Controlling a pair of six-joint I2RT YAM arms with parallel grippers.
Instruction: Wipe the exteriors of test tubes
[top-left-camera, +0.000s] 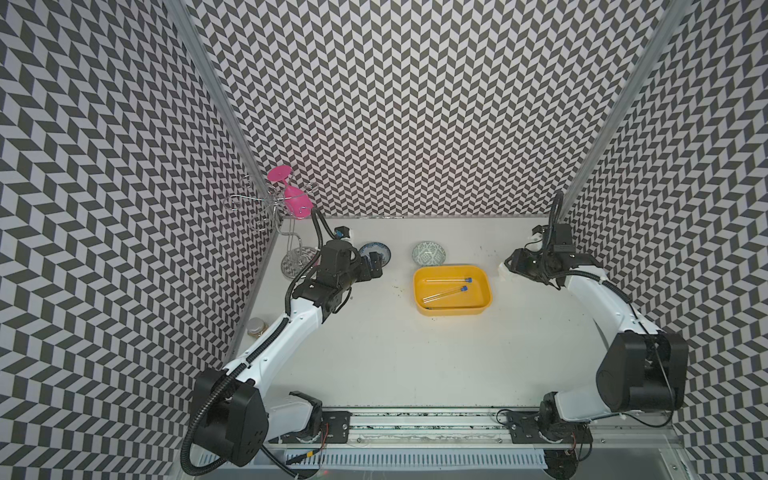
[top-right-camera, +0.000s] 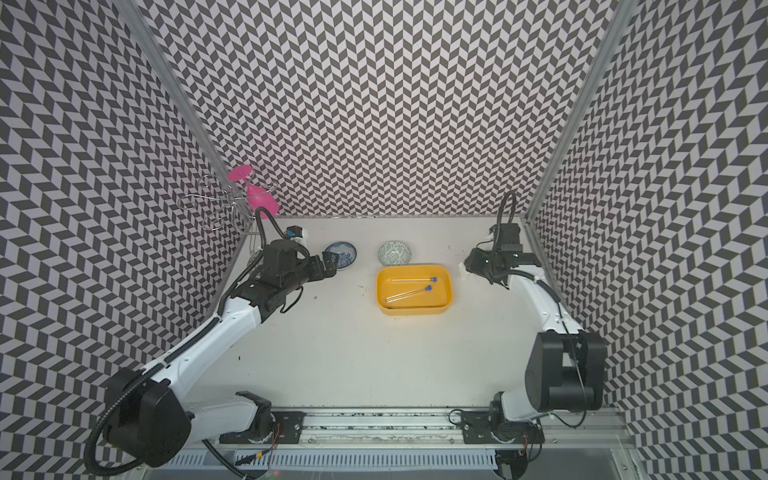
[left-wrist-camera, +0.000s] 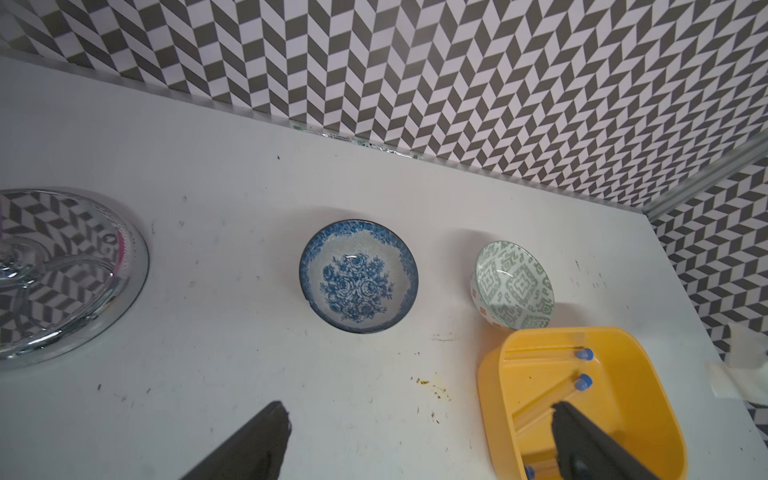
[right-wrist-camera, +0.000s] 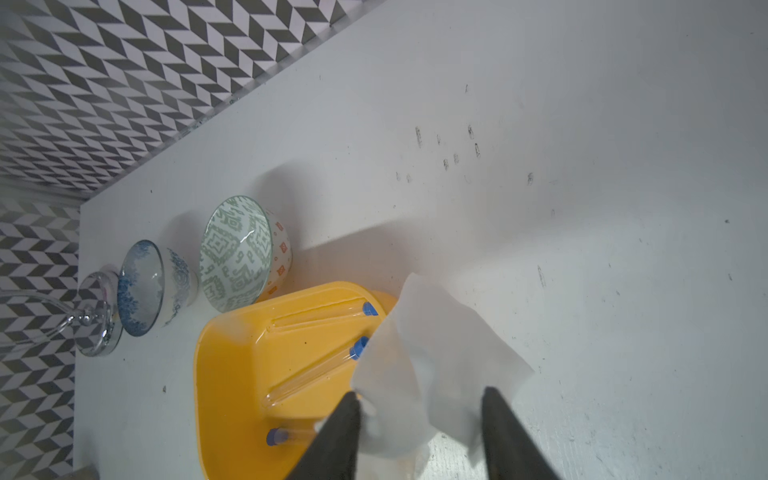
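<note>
Test tubes with blue caps lie in the yellow tray, seen in all views. My left gripper is open and empty above the table, left of the tray and near the blue-patterned bowl. My right gripper is at the tray's right side with a white tissue at its fingers, overlapping the tray's corner in the right wrist view. The fingertips are blurred; how firmly they grip the tissue is unclear.
A pale green bowl stands behind the tray. A chrome stand with pink items is at the left, a small jar further forward. The table's front is clear.
</note>
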